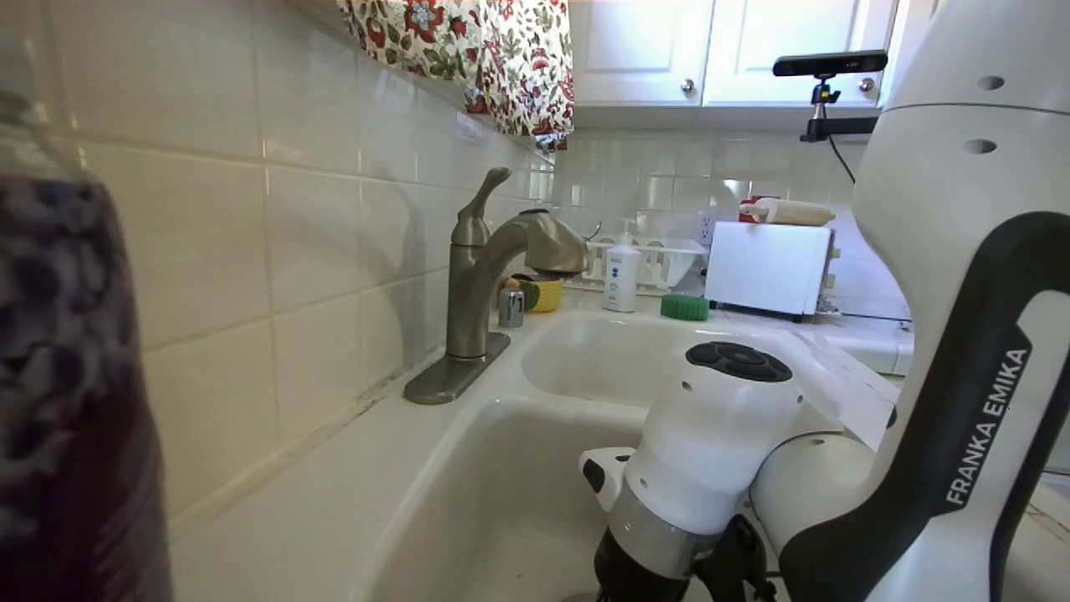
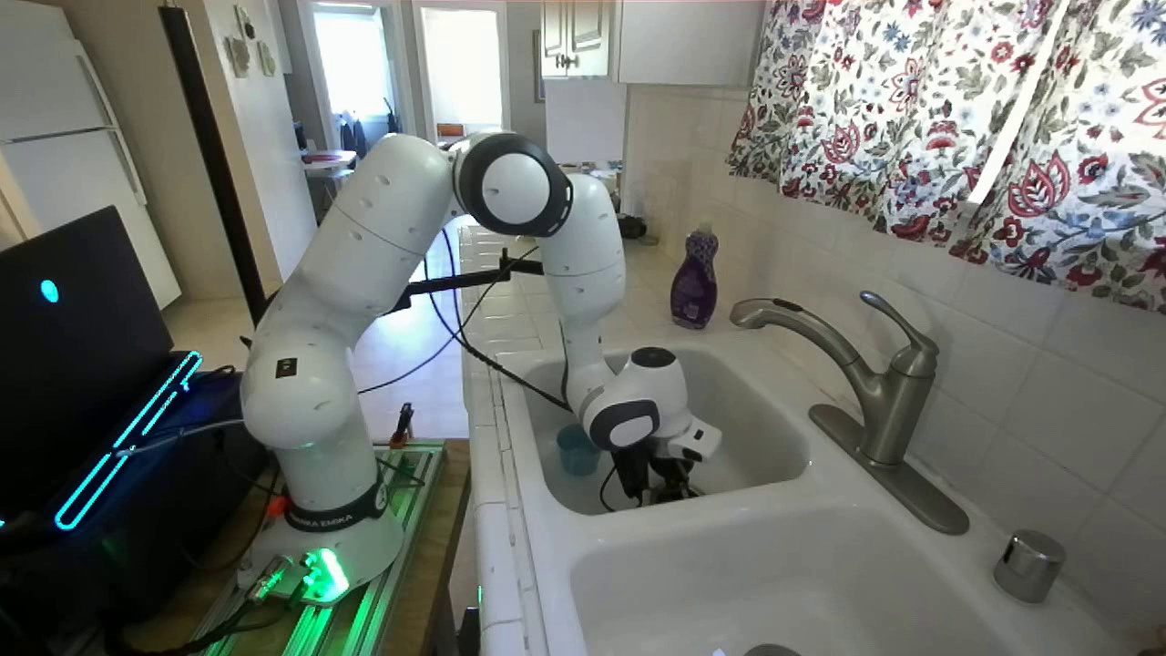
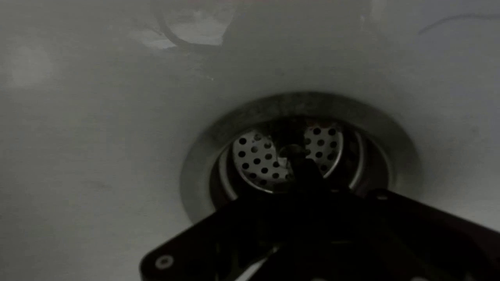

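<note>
My gripper is shut, its dark fingertips over the drain in the wrist view. Below them a perforated metal strainer (image 3: 256,161) sits inside the drain's wide metal ring (image 3: 199,161). The strainer's middle is dark and partly covered by my fingers; whether they touch its centre post I cannot tell. No object shows clearly between them. In exterior view 2 the hand (image 2: 656,470) reaches down into the far basin (image 2: 754,459), and its fingertips are hidden there. A blue-green cup (image 2: 577,449) stands in that basin beside the hand.
The faucet (image 2: 902,383) rises behind the sink, its spout reaching toward the far basin. A purple bottle (image 2: 695,279) stands on the counter past that basin. The near basin (image 2: 765,579) is largely clear. A cable (image 2: 503,372) hangs along the arm.
</note>
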